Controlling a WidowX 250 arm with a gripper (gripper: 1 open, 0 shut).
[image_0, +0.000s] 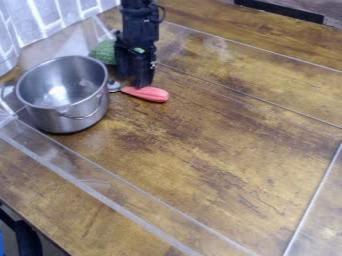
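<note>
A black gripper (134, 70) reaches down from the top of the view, low behind a pink-handled utensil (144, 94) and at the right end of a green object (102, 52), which it partly hides. Whether its fingers are open or shut on anything is unclear. A steel pot (62, 103) with side handles stands at the left, just in front of the green object. The utensil lies beside the pot's right side, its metal end toward the pot.
The wooden table (227, 150) is bare across the middle and right, with clear strips along it. A pale curtain with a brick-like pattern (30, 30) borders the back left.
</note>
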